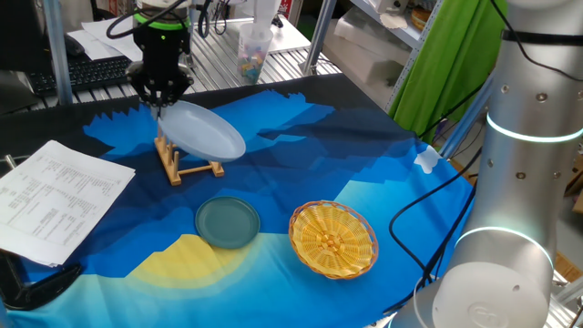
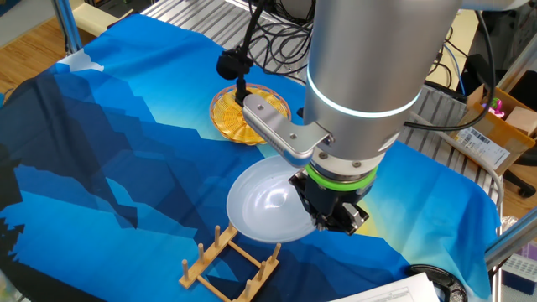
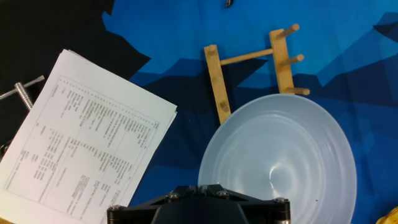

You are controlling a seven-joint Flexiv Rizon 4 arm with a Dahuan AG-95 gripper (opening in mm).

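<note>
Held by its rim, a pale blue-white plate [image 1: 202, 132] hangs tilted in the air, with my gripper [image 1: 158, 107] shut on it. In the wrist view the plate [image 3: 280, 158] fills the lower right, its rim running in under the dark gripper. Below it a wooden dish rack [image 1: 173, 166] with upright pegs stands on the cloth; the plate overlaps part of the rack [image 3: 283, 59] in the wrist view. From the second exterior view, the plate [image 2: 268, 201] appears over one end of the rack [image 2: 225, 262]; whether they touch I cannot tell.
A dark green plate [image 1: 228, 222] lies flat on the blue cloth, beside a round wicker basket [image 1: 333, 240]. Stacked papers [image 1: 60, 202] cover the left side, with a black object [image 1: 32, 284] in front. Bare cloth extends right of the rack.
</note>
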